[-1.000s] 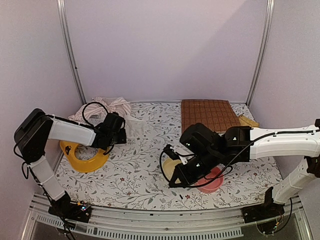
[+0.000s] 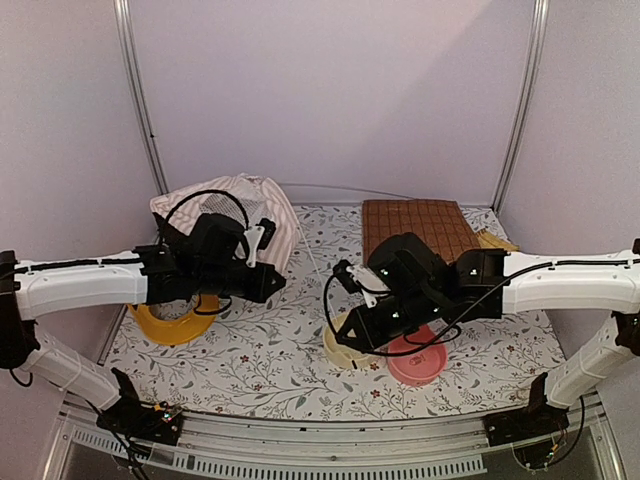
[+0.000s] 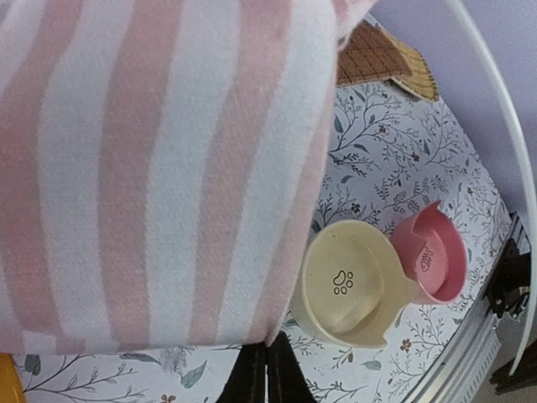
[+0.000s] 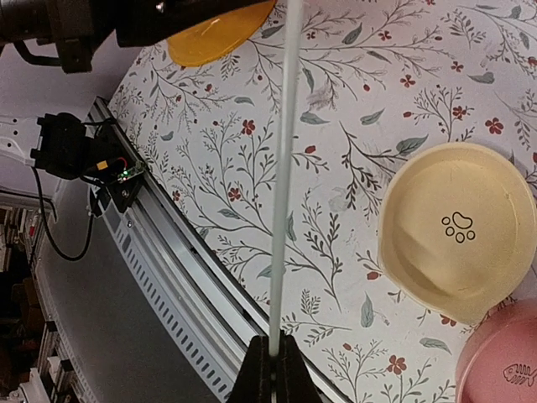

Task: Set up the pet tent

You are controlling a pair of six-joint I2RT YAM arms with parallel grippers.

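The pink-and-white striped tent fabric (image 2: 270, 205) hangs raised at the back left; it fills the upper left of the left wrist view (image 3: 151, 168). My left gripper is shut on its lower edge. My right gripper is shut on a thin white pole (image 4: 284, 185) that runs up through the right wrist view. In the top view the pole slants up from the right gripper toward the back, partly hidden by the arm.
A cream bowl (image 4: 453, 227) and a pink bowl (image 4: 495, 353) sit at front centre-right. A yellow ring-shaped piece (image 2: 175, 325) lies at left. A brown mat (image 2: 410, 225) is at back right. The front middle-left tabletop is clear.
My left gripper has risen and moved right, lifting the striped fabric with it. The right arm has shifted only slightly.
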